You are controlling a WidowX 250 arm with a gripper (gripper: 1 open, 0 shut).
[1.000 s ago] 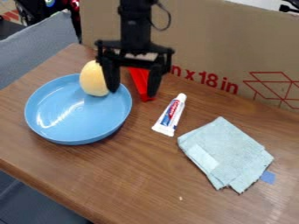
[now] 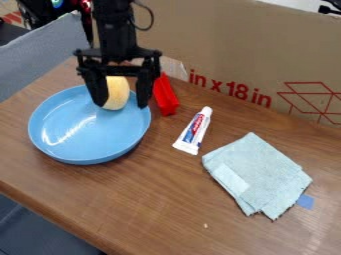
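The black gripper (image 2: 119, 70) hangs over the back of a blue plate (image 2: 87, 130), its two fingers spread on either side of a pale yellow rounded object (image 2: 116, 92) on the plate's back edge. The gripper looks open; whether it touches the object is unclear. A red object (image 2: 166, 96) lies just right of the gripper. A white toothpaste tube (image 2: 193, 130) lies to the right of the plate.
A folded light blue cloth (image 2: 258, 173) lies at the right on the wooden table (image 2: 160, 209). A cardboard box (image 2: 253, 65) stands along the back. The table's front is clear.
The gripper has moved left from above the red object to over the yellow object. The other objects look unmoved.
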